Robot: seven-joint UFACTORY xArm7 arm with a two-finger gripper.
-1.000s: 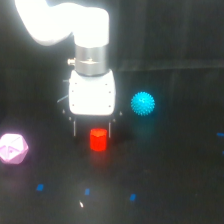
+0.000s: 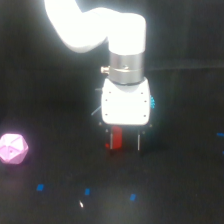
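Observation:
In the camera view, my white gripper [image 2: 123, 140] points down over the dark surface, its thin fingers spread apart. A red block [image 2: 116, 139] shows below the gripper body, nearer the left finger, and its top is partly covered by the body. Its left side appears at or very close to that left finger, though contact cannot be told. A clear gap separates the block from the right finger. Most of a blue spiky ball [image 2: 153, 102] is hidden behind the gripper; only a sliver shows at the right.
A pink faceted ball [image 2: 13, 149] rests at the left edge. Small blue bits [image 2: 87, 191] are scattered along the front, with a small pale bit [image 2: 81, 204] among them. The surface to the right is mostly clear.
My gripper has moved right and slightly down in the picture, now covering most of the blue ball. The red block has also shifted right, by less than the gripper.

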